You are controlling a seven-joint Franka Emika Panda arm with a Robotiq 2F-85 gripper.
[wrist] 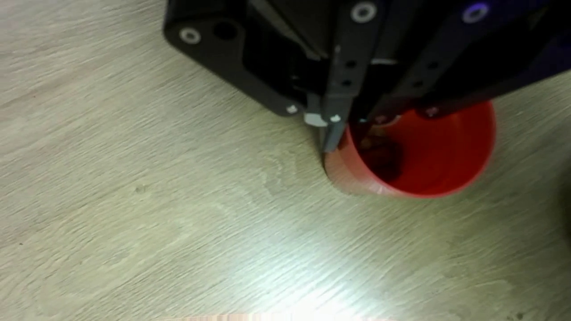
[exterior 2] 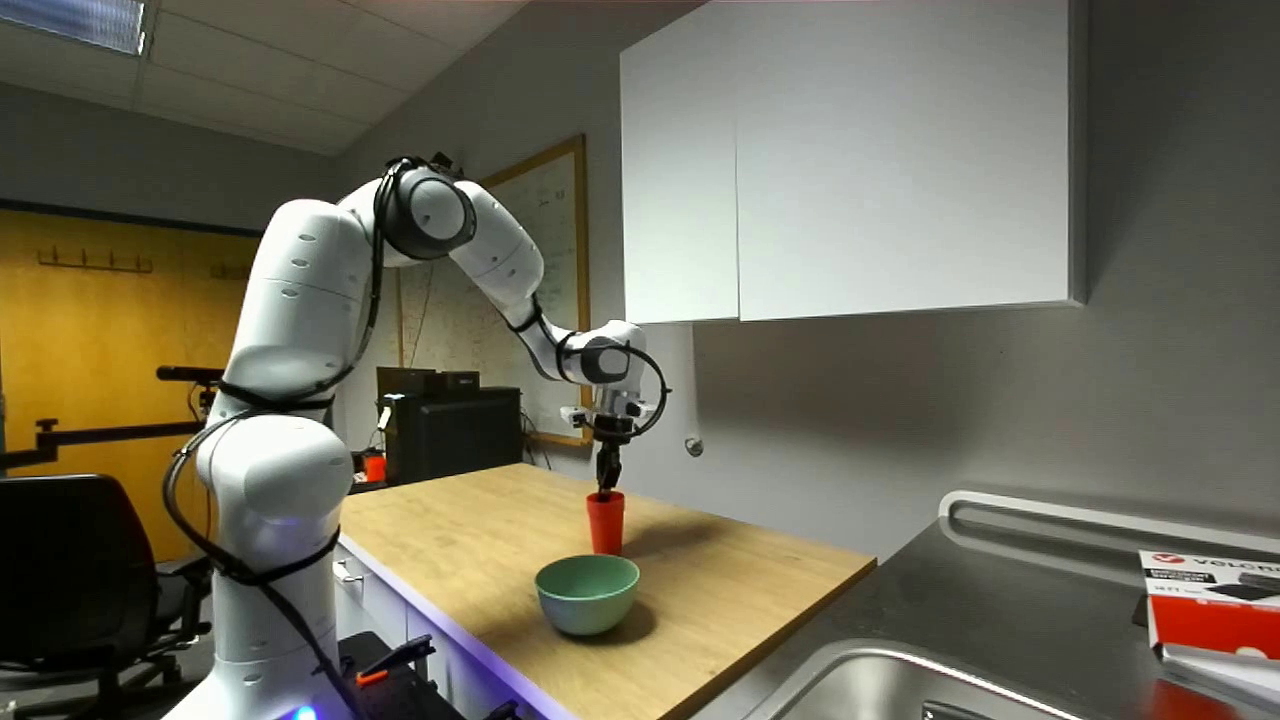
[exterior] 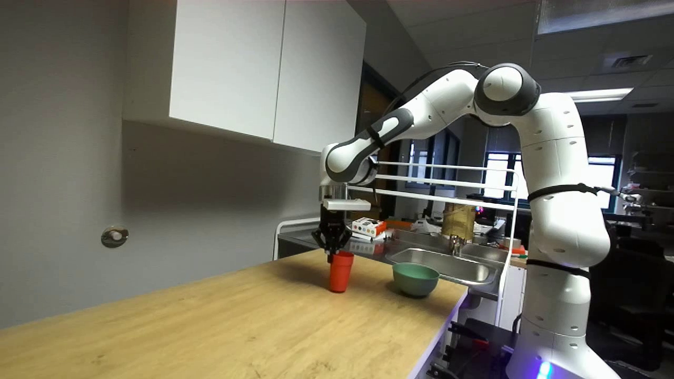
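Observation:
A red cup (exterior: 340,272) stands upright on the wooden table, with my gripper (exterior: 330,258) just over its left rim. In the wrist view my gripper is shut on the cup's wall: one finger (wrist: 333,136) lies outside and the other reaches inside, partly hidden. The open mouth of the red cup (wrist: 444,150) faces the camera, and something dark, hard to make out, shows inside it. A green bowl (exterior: 415,280) sits near the table's edge; in the second exterior view the bowl (exterior 2: 587,594) is in front of the red cup (exterior 2: 606,523).
Much of the wooden table (exterior: 208,322) is clear. Beyond its end lies a metal sink (exterior: 436,264) on a dark counter, with a white rack (exterior: 442,183) above. White cabinets (exterior: 234,69) hang over the table. A red-and-white box (exterior 2: 1212,612) rests on the counter.

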